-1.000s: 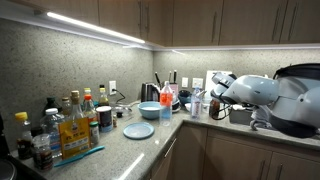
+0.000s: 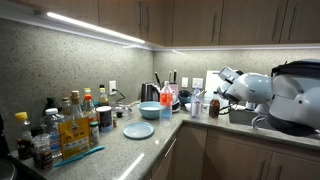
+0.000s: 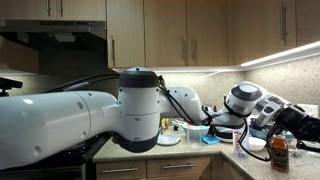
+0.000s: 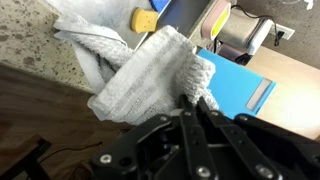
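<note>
A light grey-white cloth (image 4: 160, 75) fills the middle of the wrist view, its bunched upper part running down to my gripper. The fingers are shut on this bunched part, and the rest spreads out in folds. A second stretch of pale cloth (image 4: 92, 42) lies over the counter's edge; whether it is the same piece I cannot tell. In exterior view 1 my arm (image 2: 255, 85) reaches in from the right over the sink side of the counter. The cloth is too small to make out there.
A yellow sponge (image 4: 144, 20) lies by the metal sink edge. Close by the cloth is a blue flat item (image 4: 235, 86). A dark jar (image 2: 214, 108) and a clear bottle (image 2: 196, 115) stand near my arm. Several bottles, a blue plate (image 2: 139, 130) and a bowl (image 2: 150, 110) occupy the left counter.
The arm's wrist end above the sink side has shifted slightly in pose. Items on the counter look unmoved.
</note>
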